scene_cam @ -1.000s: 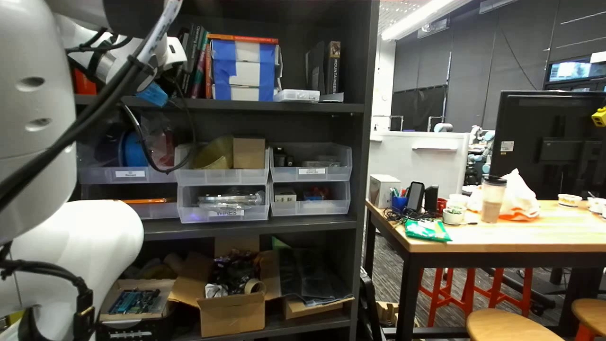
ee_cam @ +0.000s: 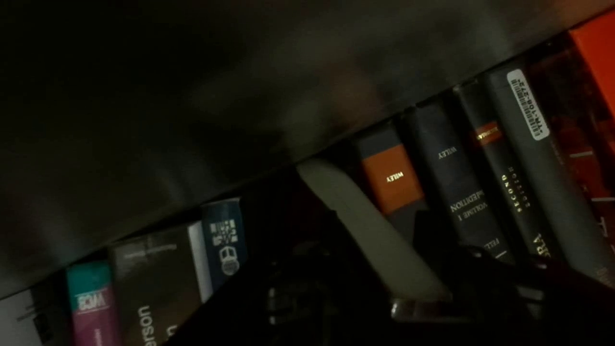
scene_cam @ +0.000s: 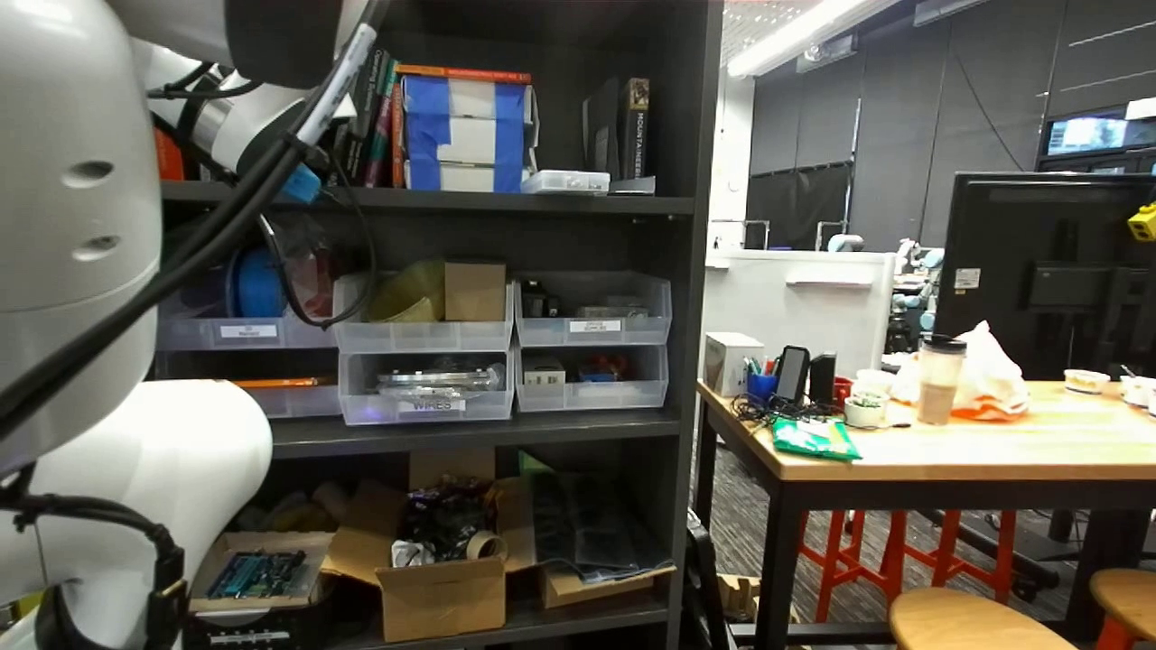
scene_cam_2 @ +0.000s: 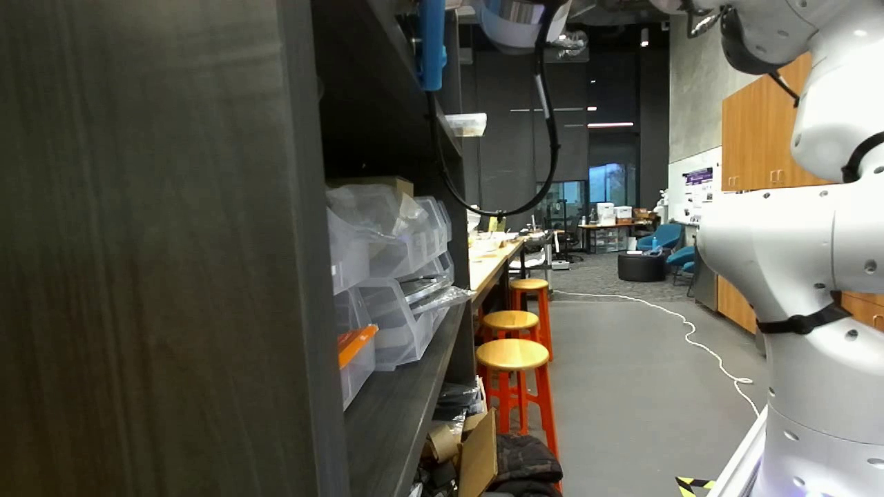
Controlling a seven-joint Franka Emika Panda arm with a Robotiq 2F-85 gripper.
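Note:
In the wrist view, the dark gripper reaches in among books standing in a row on a shelf. The plain grey-green page edge of a book tipped out of the row runs slantwise in the region of its fingers. Right beside that page edge stands a dark book with an orange WILEY band (ee_cam: pixel 393 179). Deep shadow hides the fingers' edges, so contact with either book cannot be made out. Exterior view 1 has the arm's wrist (scene_cam: pixel 244 125) at the upper shelf's left end, with the fingers out of sight.
More books flank the gripper: a dark WILEY volume (ee_cam: pixel 455 173) and a blue-spined book (ee_cam: pixel 225 239). The upper shelf (scene_cam: pixel 444 199) also carries a blue-and-white box stack (scene_cam: pixel 466 135). Clear bins (scene_cam: pixel 428 390) fill the shelf below. A cable loop (scene_cam_2: pixel 551 141) hangs under the arm.
Over the last second the arm's upper links and wrist have shifted slightly right in exterior view 1. The white part at the wrist's end now shows less beside the books.

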